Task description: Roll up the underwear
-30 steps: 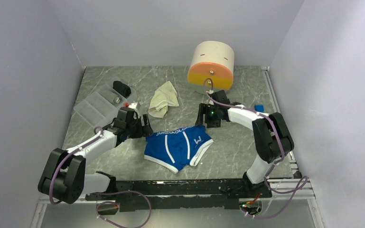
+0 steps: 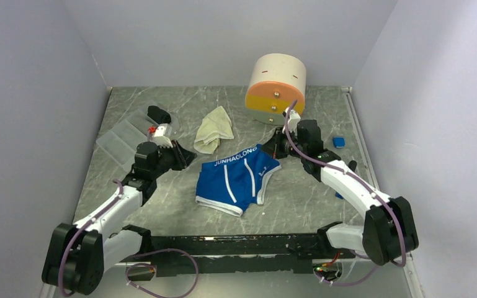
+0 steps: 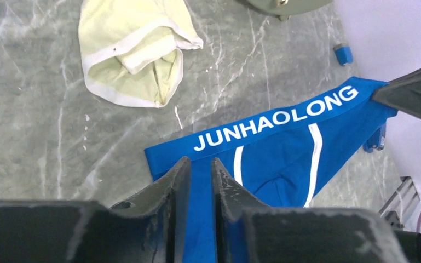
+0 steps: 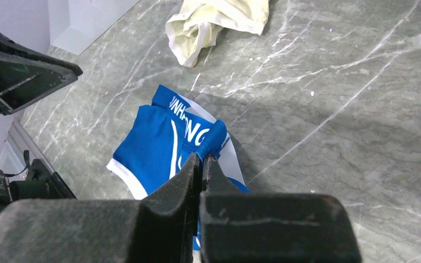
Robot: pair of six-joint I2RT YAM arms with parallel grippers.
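Note:
A pair of blue underwear [image 2: 237,184] with white trim and JUNHAOLONG on the waistband spreads over the table. At its upper right corner my right gripper is shut on the waistband, which is raised and bunched at the fingertips. That side of the underwear hangs in folds, seen also in the left wrist view as blue cloth [image 3: 284,148]. My left gripper [image 2: 189,156] is beside the upper left corner and apart from it. In the left wrist view its fingers [image 3: 179,181] stand a little open, with only a gap between them.
A pale yellow cloth [image 2: 213,130] lies behind the underwear. At the back stands a rounded drawer box [image 2: 277,77]. A clear divided tray [image 2: 121,144] with a black roll [image 2: 159,115] is at left. Bare table lies in front.
My right gripper has closed on the waistband and lifted it; the right side of the underwear has shifted and folded. My left gripper moved up and left, away from the cloth.

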